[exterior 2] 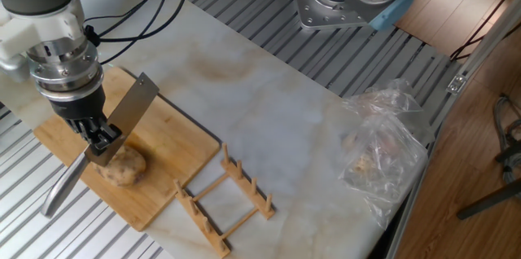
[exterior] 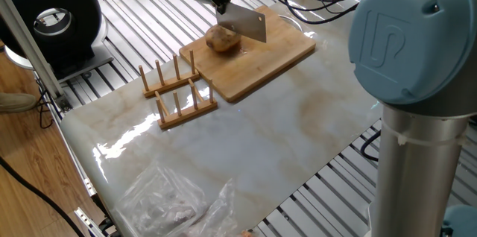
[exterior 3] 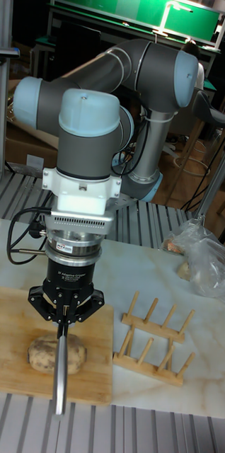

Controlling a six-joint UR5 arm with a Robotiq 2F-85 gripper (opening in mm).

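My gripper is shut on a cleaver, gripping it where blade and handle meet. In the second exterior view the metal handle sticks out toward the lower left and the blade points to the upper right. A brown potato lies on the wooden cutting board, right beside the blade. Seen from the third exterior view, the handle passes in front of the potato. Whether the blade's lower edge touches the potato or the board cannot be made out.
A wooden peg rack stands on the table close to the board's corner. Clear plastic bags lie at the table's far end from the board. Between them the marbled tabletop is bare. Black cables hang near the arm.
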